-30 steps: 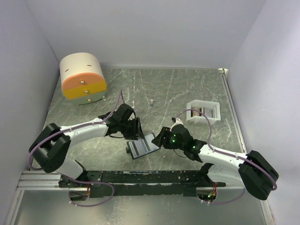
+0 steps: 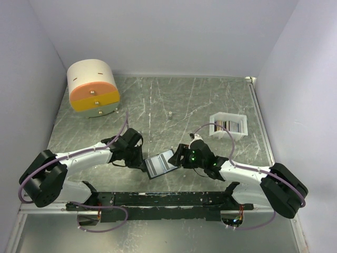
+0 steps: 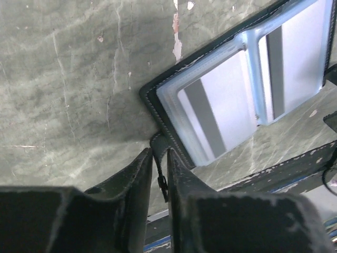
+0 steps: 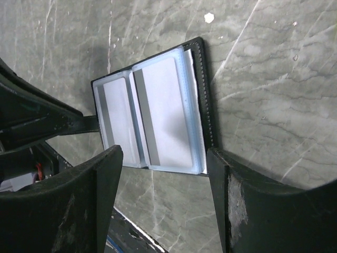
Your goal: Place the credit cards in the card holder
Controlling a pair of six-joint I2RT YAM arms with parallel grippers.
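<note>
An open black card holder [image 2: 160,164] with clear sleeves [image 3: 216,105] lies at the front centre of the table. My left gripper is at its left end by the strap, its fingers slightly apart; whether the strap is between them I cannot tell. My right gripper stands part open at the holder's right end, one finger over the lower edge and sleeve side in the right wrist view. Cards show in a white tray [image 2: 227,126] at the right.
A striped drawer box [image 2: 93,89] stands at the back left. A small object [image 2: 170,115] lies in the middle, with clear table around it.
My left gripper has moved left and down, from over the holder to its left end. The right gripper has shifted slightly over the last second.
</note>
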